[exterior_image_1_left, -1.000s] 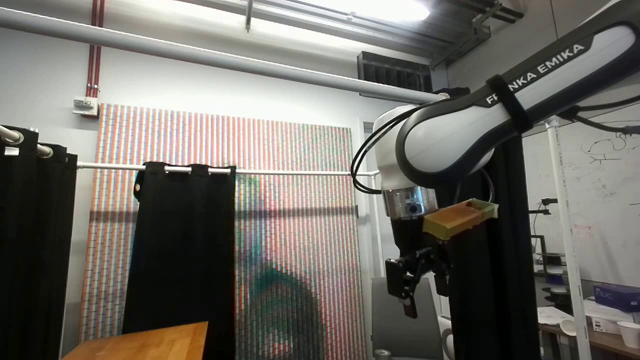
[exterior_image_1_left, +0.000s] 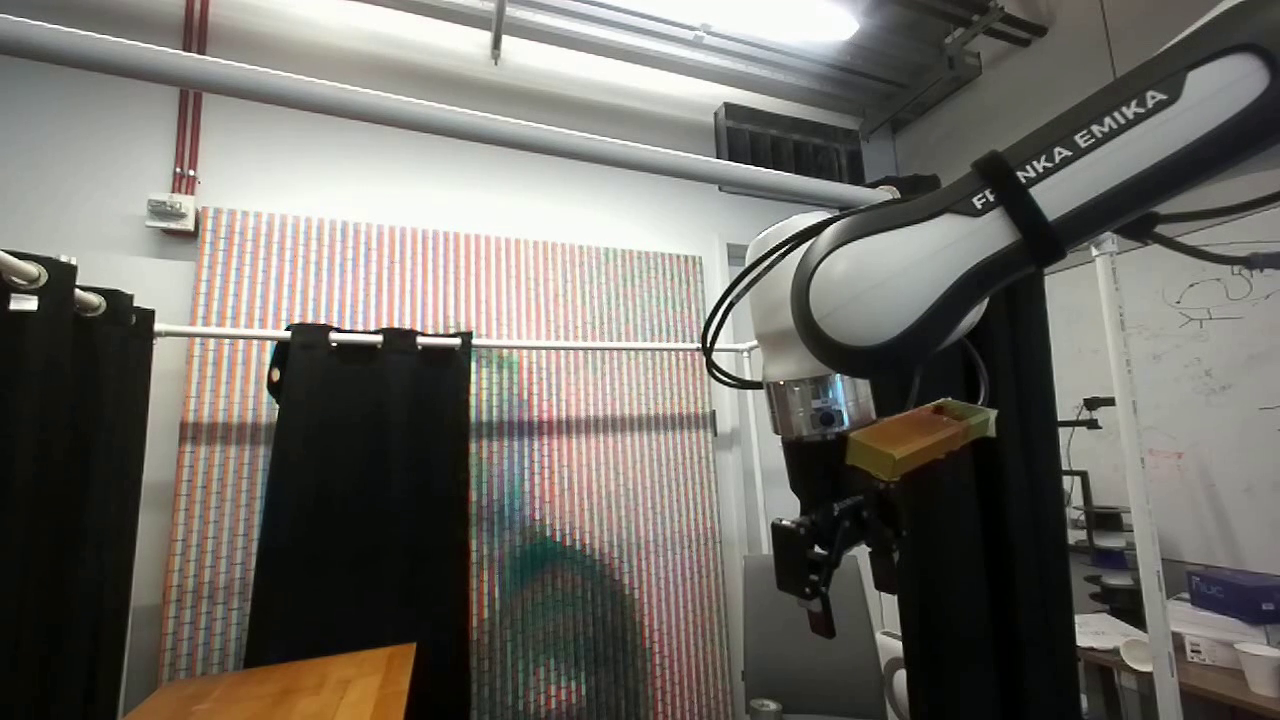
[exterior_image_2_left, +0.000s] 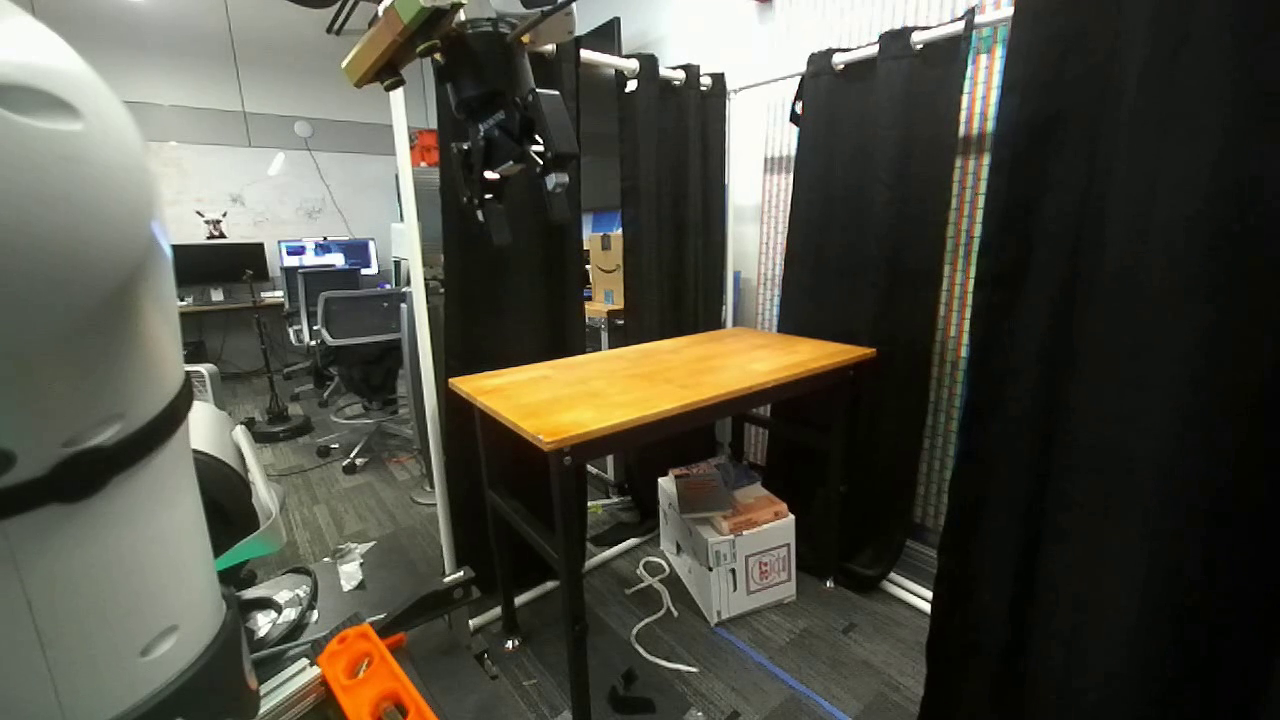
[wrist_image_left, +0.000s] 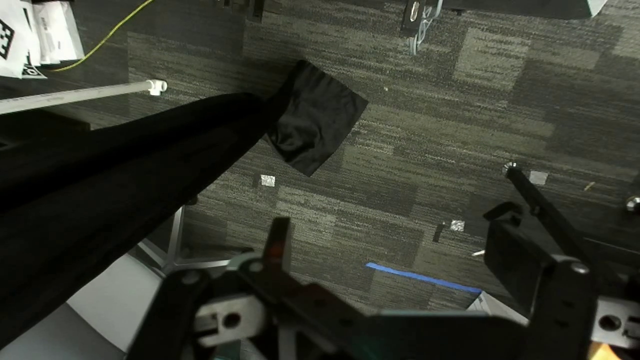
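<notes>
My gripper (exterior_image_1_left: 853, 594) hangs in the air with its fingers pointing down. In the wrist view, a wide gap separates its two black fingers (wrist_image_left: 279, 240), and only floor shows between them, so it stands open and empty. The bare wooden table (exterior_image_2_left: 672, 372) stands in the second exterior view, with the gripper higher up and toward its far left side. Only a corner of that tabletop enters the first exterior view, at bottom left.
Black curtains (exterior_image_2_left: 864, 240) hang behind the table and at the right. Beneath the table is a white box (exterior_image_2_left: 732, 576) with items on top. A black cloth (wrist_image_left: 318, 120) spreads over the carpet below the gripper. Air around the gripper's fingers looks free.
</notes>
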